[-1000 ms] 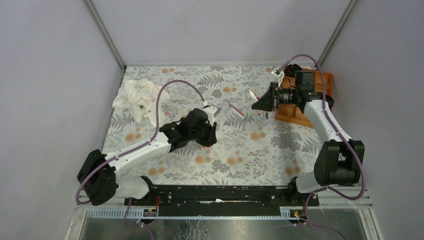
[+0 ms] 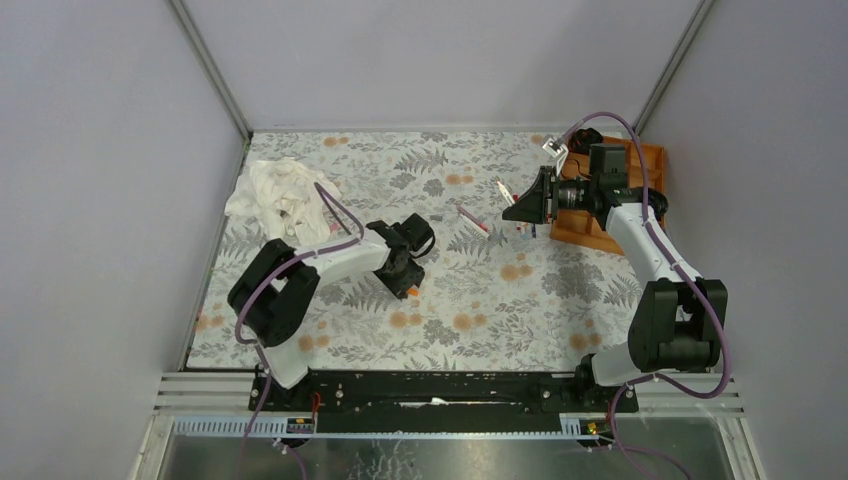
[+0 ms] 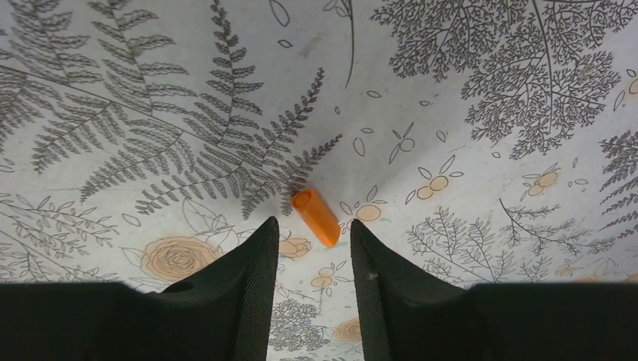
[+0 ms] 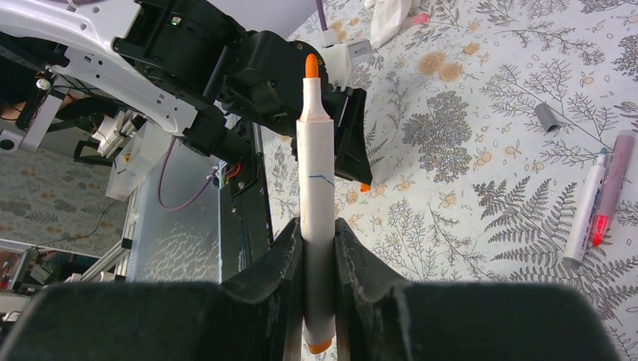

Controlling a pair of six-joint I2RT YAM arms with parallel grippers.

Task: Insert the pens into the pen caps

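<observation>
An orange pen cap [image 3: 320, 221] lies on the patterned cloth, its hollow end showing in the left wrist view. My left gripper is open, with the cap just beyond and between its fingertips and not gripped. In the top view this left gripper [image 2: 403, 290] is low over the cloth, partly covering the cap [image 2: 413, 291]. My right gripper is shut around the middle of a white pen [image 4: 317, 195] with an orange tip pointing up in its view. From above, that pen [image 2: 505, 192] sticks out past the right gripper's fingers.
A white pen [image 4: 585, 210] and a pink pen [image 4: 617, 177] lie side by side on the cloth, a small grey cap [image 4: 547, 118] near them. White crumpled cloth [image 2: 285, 200] is at the left, a wooden box [image 2: 588, 235] at the right. The front middle of the cloth is clear.
The left arm has folded and shifted, its gripper reaching down and slightly left around the orange cap. My right arm, with its pen, has hardly moved.
</observation>
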